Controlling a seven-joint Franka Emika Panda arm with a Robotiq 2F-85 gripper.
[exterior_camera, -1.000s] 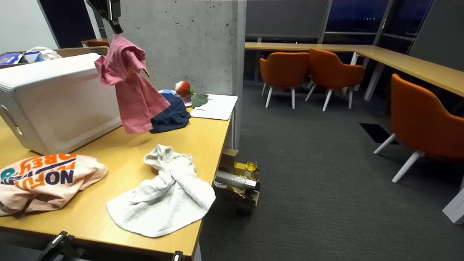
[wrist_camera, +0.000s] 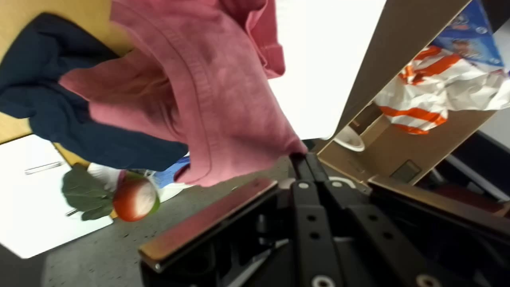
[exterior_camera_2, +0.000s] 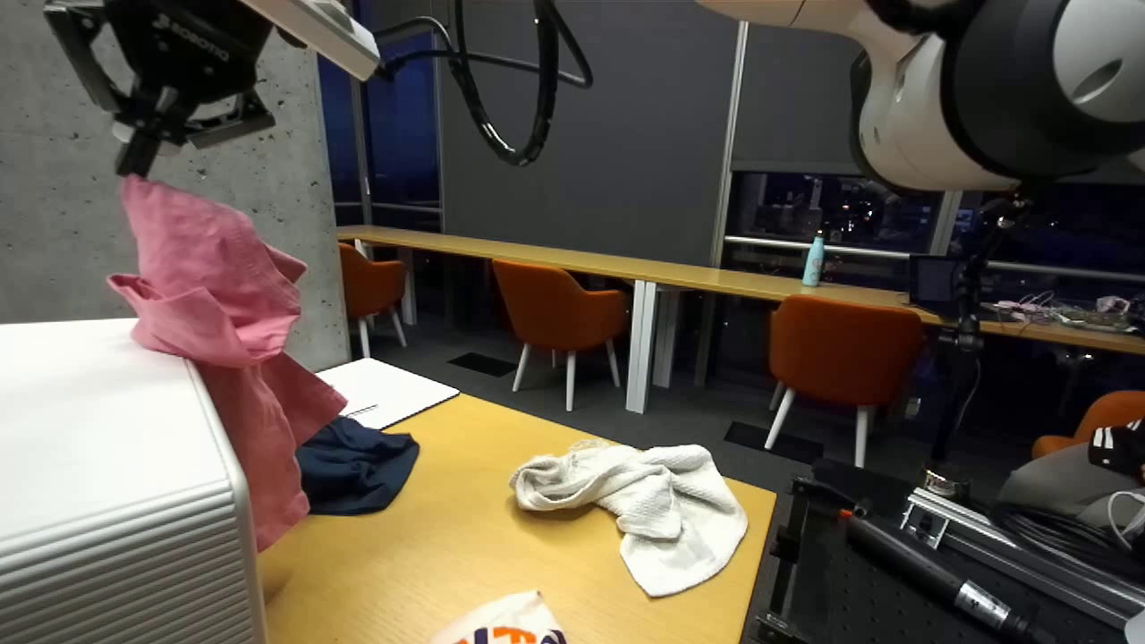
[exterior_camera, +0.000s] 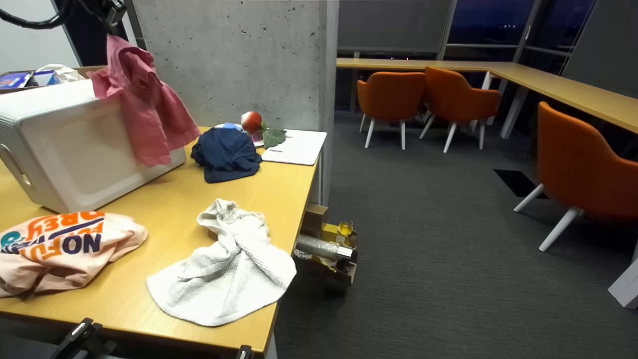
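A pink cloth (exterior_camera: 146, 98) hangs from my gripper, draped against the top edge and front of the white box (exterior_camera: 89, 146). In exterior view 2 my gripper (exterior_camera_2: 138, 166) is shut on the upper corner of this cloth (exterior_camera_2: 215, 274), above the box. Up close in the wrist view, the fingertips of my gripper pinch a corner of the pink fabric (wrist_camera: 229, 91), and the rest of it falls away from them. In exterior view 1 the gripper's tip is at the top left, partly out of frame.
A navy cloth (exterior_camera: 226, 154), a white towel (exterior_camera: 230, 269) and a peach printed cloth (exterior_camera: 66, 248) lie on the table. Beside the concrete pillar (exterior_camera: 239, 60) are a toy radish (exterior_camera: 251, 122) and a white board (exterior_camera: 299, 146). A cardboard box (wrist_camera: 406, 143) with packaging stands behind the white box.
Over the last second, the gripper and pink cloth have moved left and slightly up in exterior view 1. The cloth now rests against the white box, and more of the navy cloth shows.
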